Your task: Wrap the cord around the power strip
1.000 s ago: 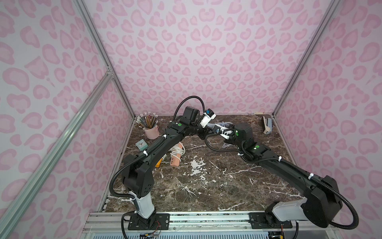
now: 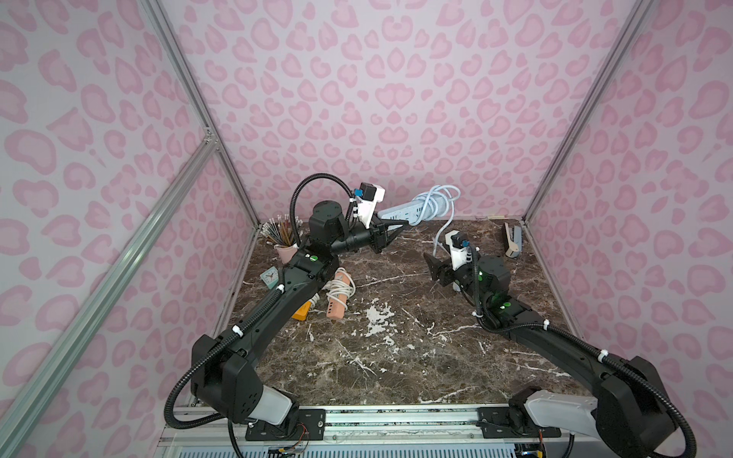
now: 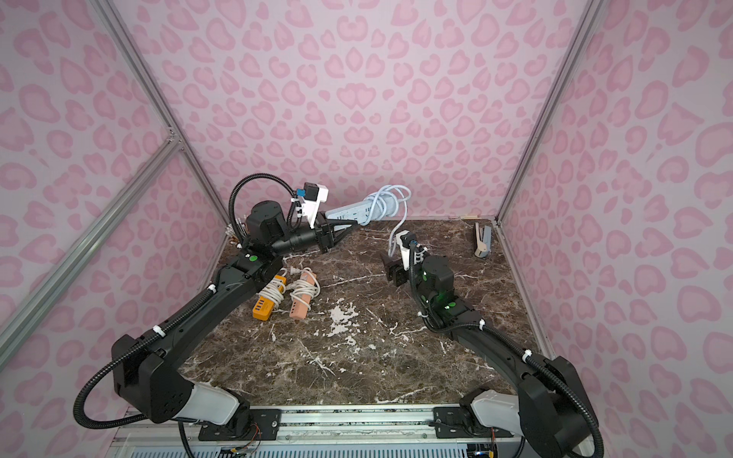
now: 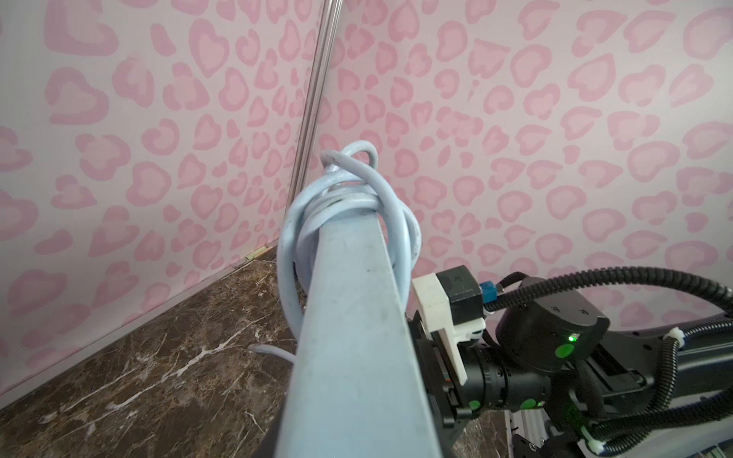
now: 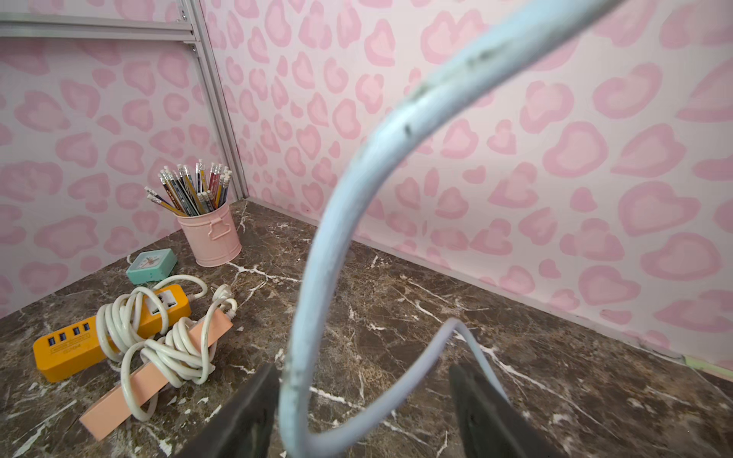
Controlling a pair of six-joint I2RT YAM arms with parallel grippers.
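Observation:
A pale blue power strip [image 3: 346, 214] is raised near the back wall, with my left gripper [image 2: 389, 233] shut on its near end. Loops of pale cord [image 4: 297, 229] circle the strip's far end. A loose stretch hangs down beside my right gripper [image 2: 433, 265], which sits lower and to the right. In the right wrist view, the hanging cord [image 5: 320, 290] passes between blurred, parted fingers [image 5: 488, 416].
Orange [image 3: 262, 309] and peach [image 3: 300, 304] strips with wound white cords lie on the left, near a clock [image 5: 151, 266] and pencil cup [image 5: 210, 238]. A stapler [image 2: 512, 240] is at the back right. The front middle is clear.
My left gripper has moved up and back toward the left, lifting the blue strip. My right gripper has separated from it and sits lower, with cord now hanging between the two.

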